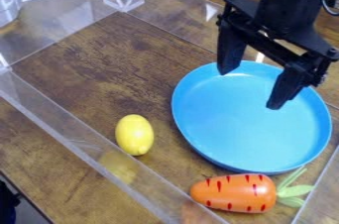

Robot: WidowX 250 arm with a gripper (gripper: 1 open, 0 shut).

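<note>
My black gripper (255, 74) hangs over the upper part of a blue plate (245, 129), its two fingers spread apart with nothing visible between them. A yellow lemon (134, 135) lies on the wooden surface left of the plate. An orange toy carrot (233, 192) with green leaves lies below the plate, at the lower right.
Clear plastic walls border the work area on the left, back and right. Bare wood (93, 59) fills the upper left inside them.
</note>
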